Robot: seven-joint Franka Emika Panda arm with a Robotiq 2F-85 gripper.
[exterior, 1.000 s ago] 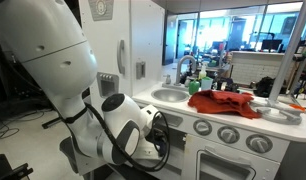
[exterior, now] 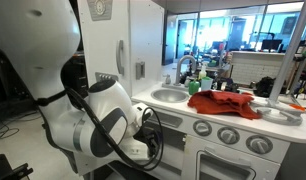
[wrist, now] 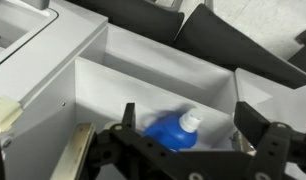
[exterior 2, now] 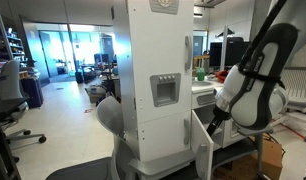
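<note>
In the wrist view a blue bottle (wrist: 171,132) with a white cap (wrist: 194,119) lies tilted inside a white, open-fronted compartment (wrist: 123,93) under the counter. Across its lower part the gripper body hides the view. My gripper is open, its dark fingers (wrist: 130,116) spread to either side of the bottle, nothing held between them. How far the fingertips stand above the bottle cannot be judged. Both exterior views show the white arm (exterior: 113,110) bent down low before the kitchen unit, with the fingertips hidden.
A tall white cabinet (exterior 2: 158,125) stands close beside the arm. White counter fronts with knobs (exterior: 228,135) run to the right. On the counter are a sink (exterior: 170,95), a red cloth (exterior: 221,104) and several bottles. A brown box (exterior 2: 271,155) sits on the floor.
The arm has shifted left and toward the camera in exterior view 1. The counter items have not moved.
</note>
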